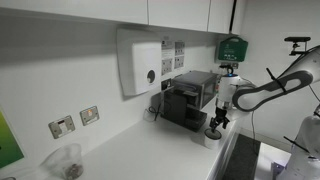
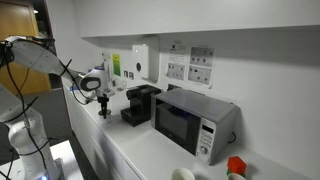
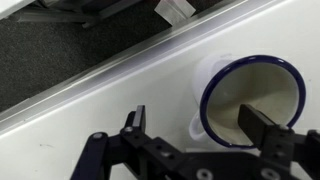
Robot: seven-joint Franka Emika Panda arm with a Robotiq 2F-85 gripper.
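Note:
A white mug with a dark blue rim (image 3: 203,92) stands on the counter, its opening facing up in the wrist view. My gripper is open above it. The right finger overlaps the mug's opening, while the left finger (image 3: 135,120) is over the bare counter, so the near side of the rim lies between them. Whether either finger touches the mug cannot be made out. In exterior view 1 the mug (image 1: 211,142) is near the counter's front edge, with my gripper (image 1: 218,124) just over it. Exterior view 2 has my gripper (image 2: 104,103) at the left.
A black coffee machine (image 2: 139,107) and a large microwave (image 2: 190,125) stand against the wall. A clear bowl (image 1: 66,160) is at the counter's near end. The counter (image 1: 155,145) between bowl and mug is free. A dark gap (image 3: 70,50) runs beyond the counter edge.

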